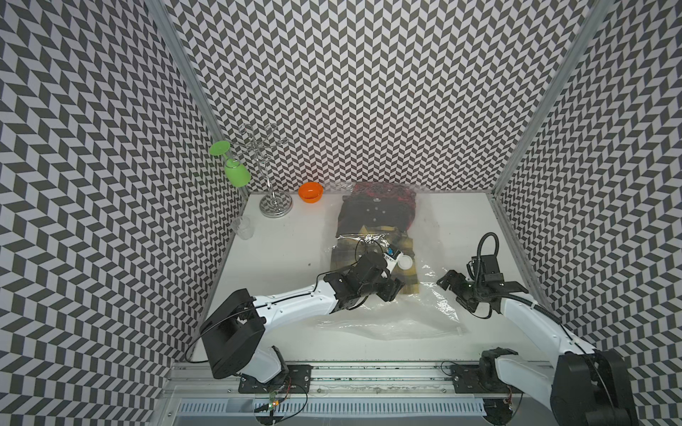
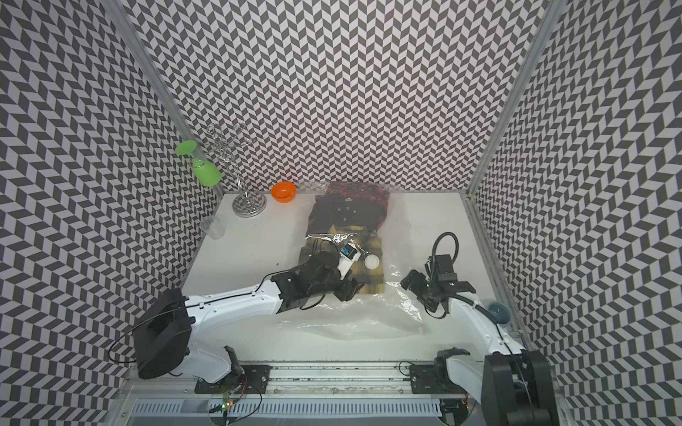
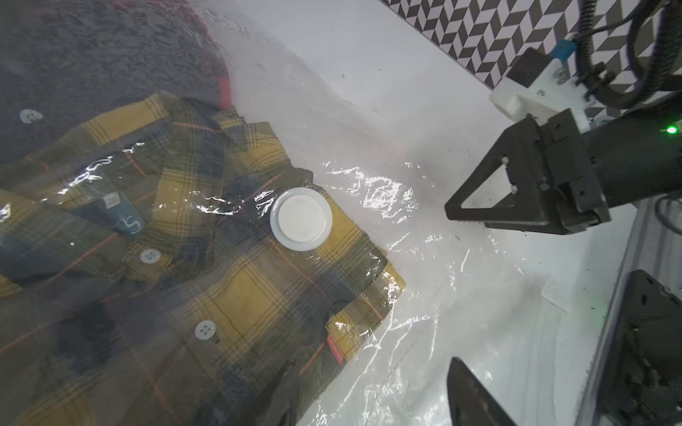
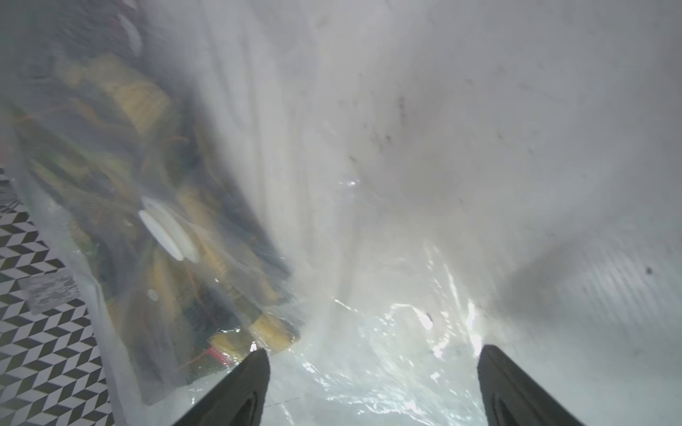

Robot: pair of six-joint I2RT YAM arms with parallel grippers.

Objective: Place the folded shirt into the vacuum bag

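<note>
Folded shirts, a plaid yellow one (image 3: 248, 298) and a dark one with red (image 1: 373, 209), lie inside the clear vacuum bag (image 1: 433, 312) with its white valve (image 3: 300, 218). My left gripper (image 1: 387, 291) hangs over the front of the plaid shirt, its fingers apart at the bottom of the left wrist view, nothing seen between them. My right gripper (image 1: 447, 284) stands off the bag's right side, open over the clear plastic in the right wrist view.
At the back left stand a metal rack (image 1: 275, 203) with a green glass (image 1: 236, 171), an orange bowl (image 1: 310, 191) and a clear cup (image 1: 243, 227). A blue cup (image 2: 498, 310) is at the right edge.
</note>
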